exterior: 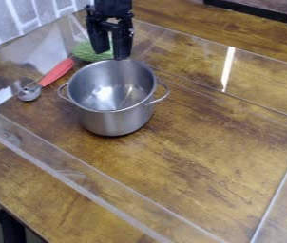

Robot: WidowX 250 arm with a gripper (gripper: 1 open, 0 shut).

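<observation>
A steel pot (113,112) with two loop handles stands upright on the wooden table at the upper middle left. Above its back rim, at the top of the view, is my dark gripper (110,46), pointing down over a green cloth-like item (89,53); whether its fingers are open or shut is hard to tell. A red-handled utensil (56,73) with a round metal end lies left of the pot, and the pot appears empty.
Clear plastic walls (229,66) edge the work area on several sides. The wooden table (222,142) is bare to the right of the pot and in front of it.
</observation>
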